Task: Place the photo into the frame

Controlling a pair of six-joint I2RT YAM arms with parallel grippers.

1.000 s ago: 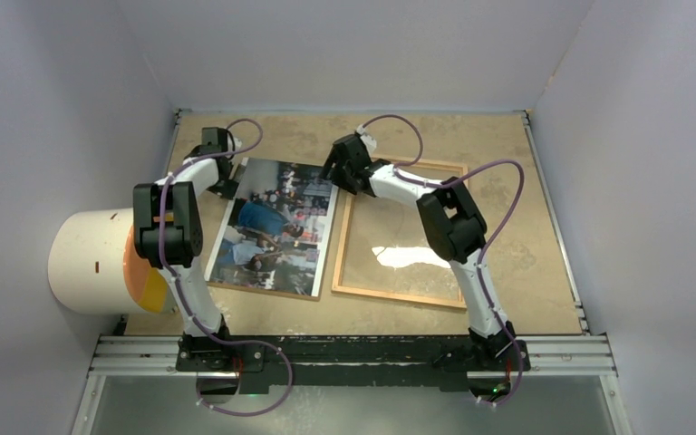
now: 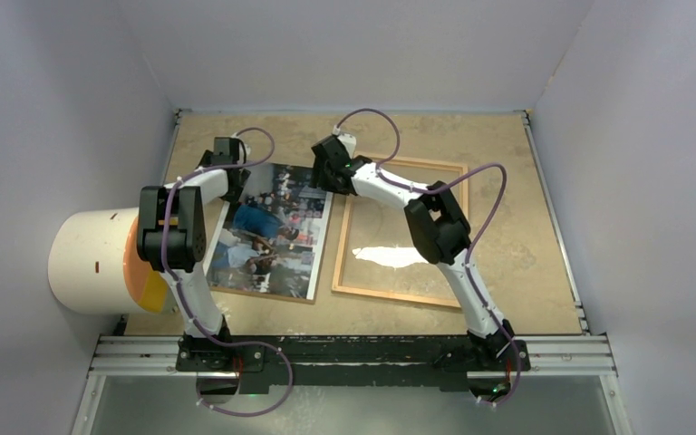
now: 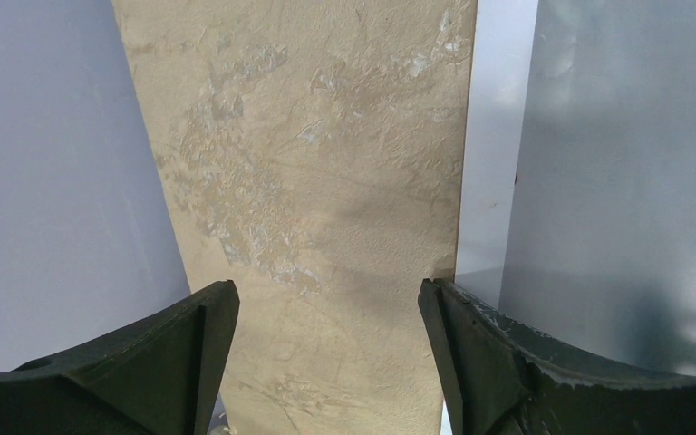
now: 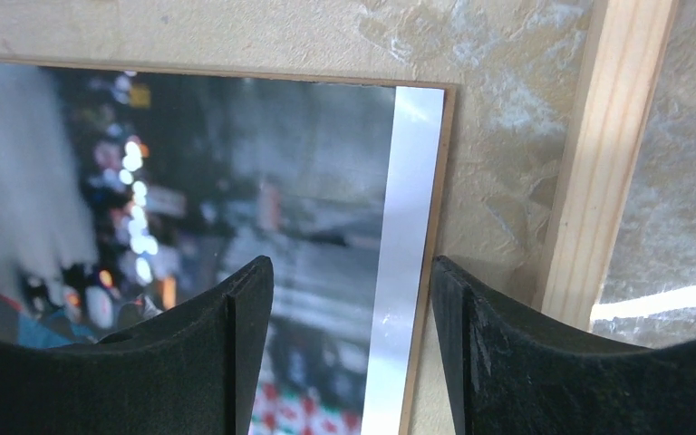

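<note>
The photo point(image 2: 272, 236), mounted on a thin board with white side strips, lies left of the empty wooden frame point(image 2: 338, 254). My left gripper is open at the photo's upper left edge, its right finger at the white strip, with bare board between the fingers. My right gripper is open over the photo's upper right corner; its right finger is at the outer edge of the white strip point(image 4: 399, 227), beside the frame's side rail point(image 4: 603, 154). Both grippers reach the photo from opposite sides.
A white cylinder point(image 2: 91, 258) stands at the left, near my left arm. Grey walls enclose the beige board point(image 2: 517, 227). Bare surface shows behind the photo and right of the frame.
Both grippers have moved slightly, the right one leftward and the left one a little rightward and toward the front. The photo has shifted slightly.
</note>
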